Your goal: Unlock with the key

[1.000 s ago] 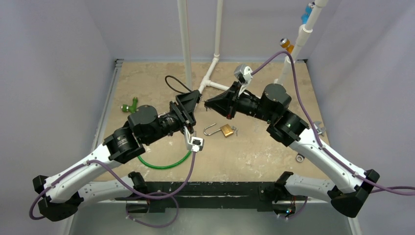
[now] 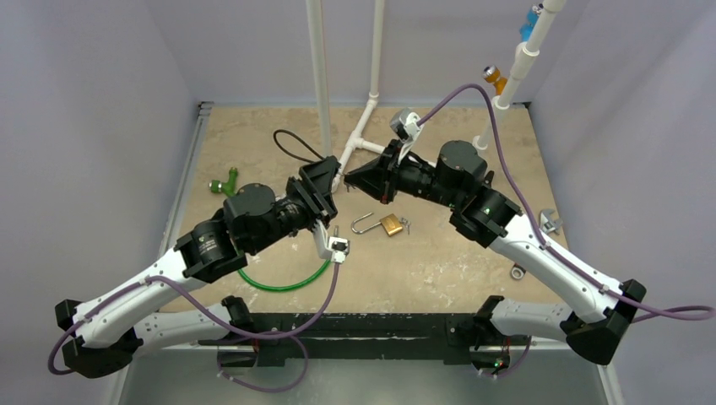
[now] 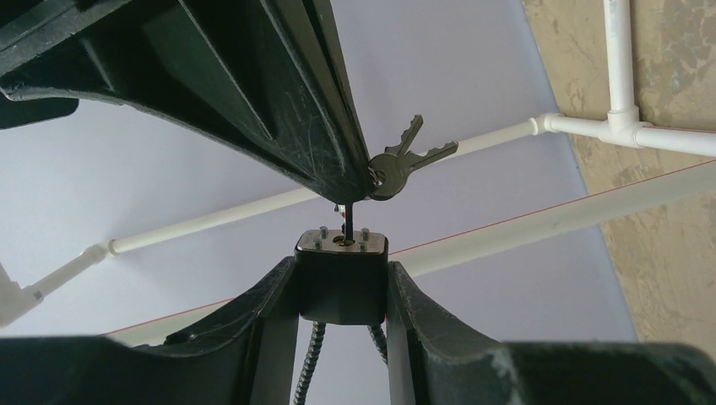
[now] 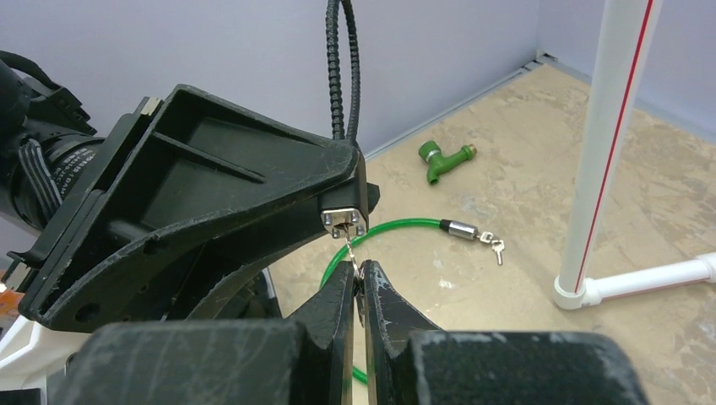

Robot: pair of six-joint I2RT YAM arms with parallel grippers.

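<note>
In the left wrist view a black lock body (image 3: 343, 283) with a metal keyhole face sits between the fingers of my left gripper, which is shut on it. A thin key (image 3: 349, 221) reaches from the tip of my right gripper to the keyhole; its tip meets the opening, and how deep it goes I cannot tell. The right gripper is shut on this key, its head hidden between the fingers. Spare keys (image 3: 414, 160) hang beside the right fingertips. From the lock's other end runs its black cable (image 4: 335, 76).
On the board lie an open brass padlock (image 2: 391, 224), a green cable lock (image 2: 291, 288) with keys (image 4: 492, 243) at its end, and a green tap (image 2: 226, 183). A white upright pipe (image 2: 319, 76) stands just behind the grippers. Board space in front of the padlock is clear.
Both grippers have shifted slightly to the left, the right one more clearly. The black cable loop has moved left too. Padlock and green cable lie as before.
</note>
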